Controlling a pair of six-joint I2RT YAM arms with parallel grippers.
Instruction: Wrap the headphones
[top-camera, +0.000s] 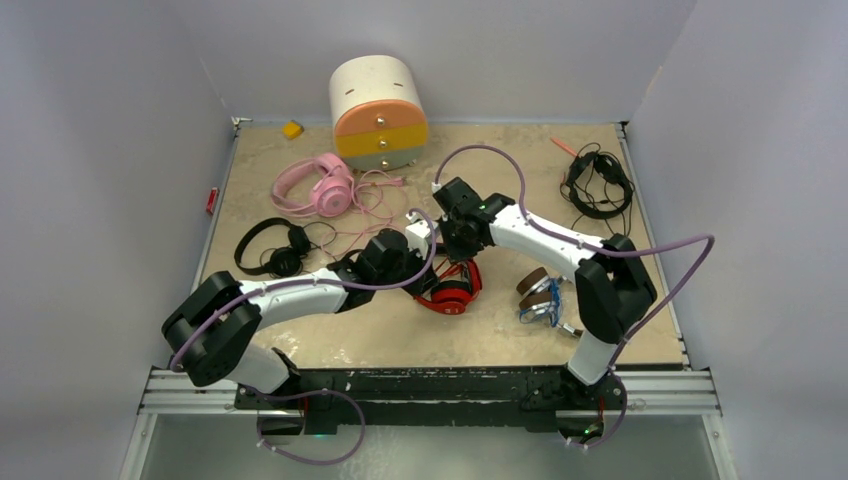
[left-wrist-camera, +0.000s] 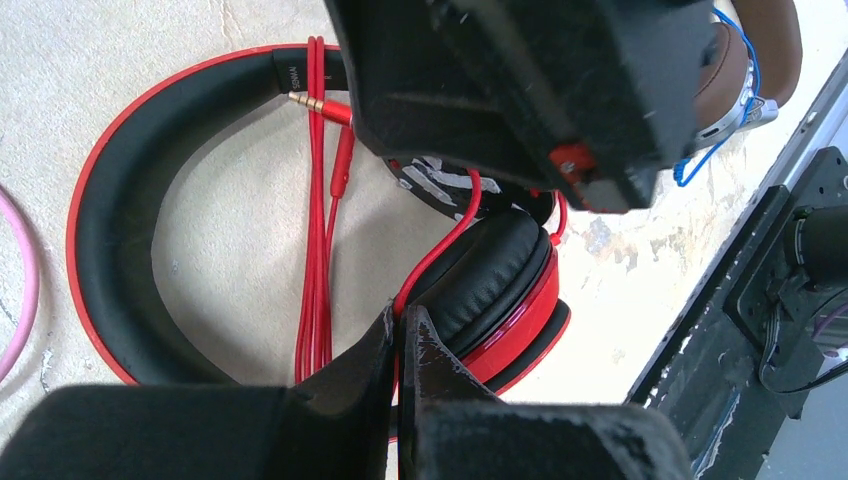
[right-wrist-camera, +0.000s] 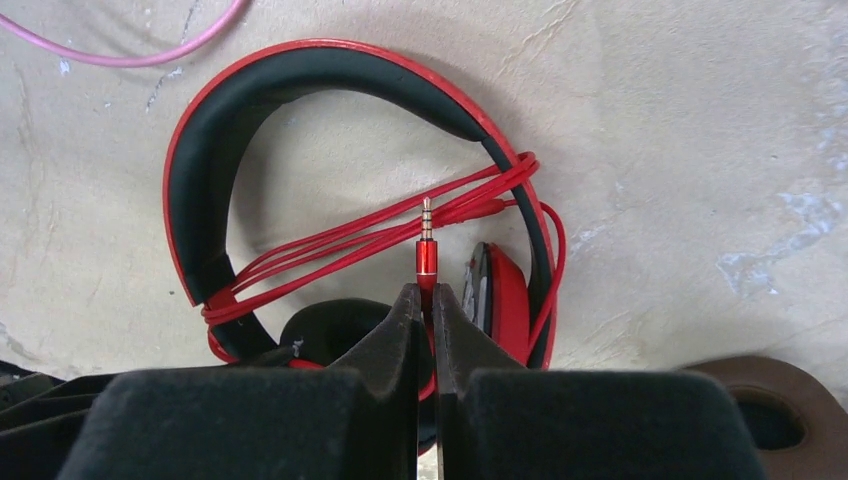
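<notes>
The red-and-black headphones (top-camera: 452, 296) lie at front centre beneath both grippers, red cable (right-wrist-camera: 350, 240) looped in strands across the band. My right gripper is shut on the red audio plug (right-wrist-camera: 426, 258), its metal tip pointing up between the fingertips, over the headphones. My left gripper is shut low beside the black earcup (left-wrist-camera: 480, 280); a red strand runs to its fingertips, but whether it is pinched is hard to tell. The right gripper's body covers the top of the left wrist view.
Pink headphones (top-camera: 333, 195) and black headphones (top-camera: 285, 260) lie left, a drawer box (top-camera: 378, 110) at the back. Brown-padded headphones (top-camera: 535, 298) with blue cable lie right, a black coiled set (top-camera: 600, 200) behind them. Bare table shows along the front left.
</notes>
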